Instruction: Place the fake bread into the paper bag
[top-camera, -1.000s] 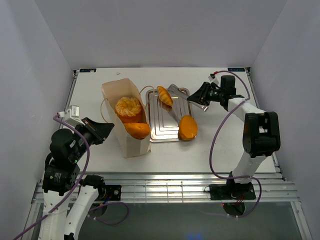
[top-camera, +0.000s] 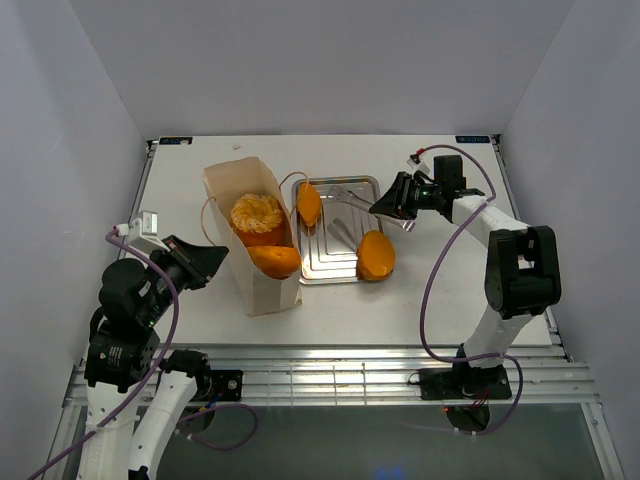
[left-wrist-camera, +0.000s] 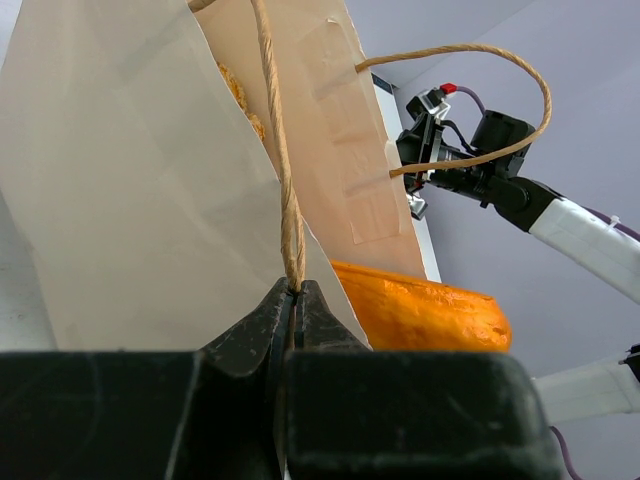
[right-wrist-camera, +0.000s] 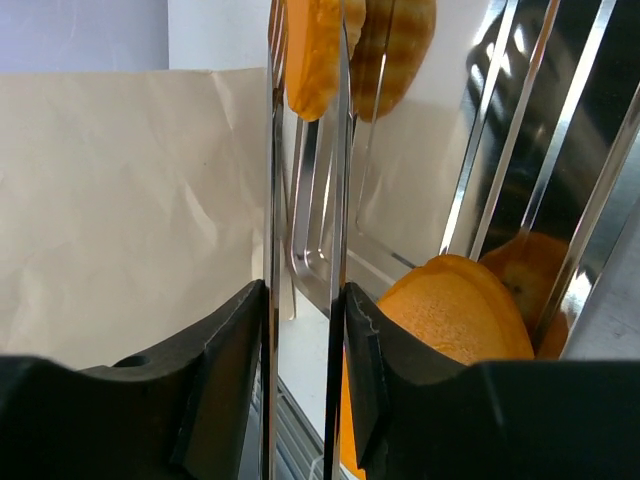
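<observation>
The open paper bag (top-camera: 270, 297) stands left of centre, with several orange breads (top-camera: 257, 215) inside. My left gripper is shut on the bag's twisted paper handle (left-wrist-camera: 283, 180). My right gripper (top-camera: 388, 208) has a pair of thin metal tongs (top-camera: 353, 200) between its fingers; in the right wrist view both fingers press the tongs' two arms, which stand a little apart. A croissant-like bread (top-camera: 308, 205) lies at the tray's left side, beside the bag. From above it looks clear of the tongs' tips, though in the right wrist view this bread (right-wrist-camera: 313, 60) appears between the arms.
A shiny metal tray (top-camera: 325, 262) sits right of the bag. Another orange bread (top-camera: 376, 256) rests at its front right corner. The table (top-camera: 450, 290) is bare to the right and in front.
The croissant-like bread was at the tongs' tips over the tray; it moved left and now lies near the bag, away from the tips. The tongs shifted slightly. The left arm stayed still.
</observation>
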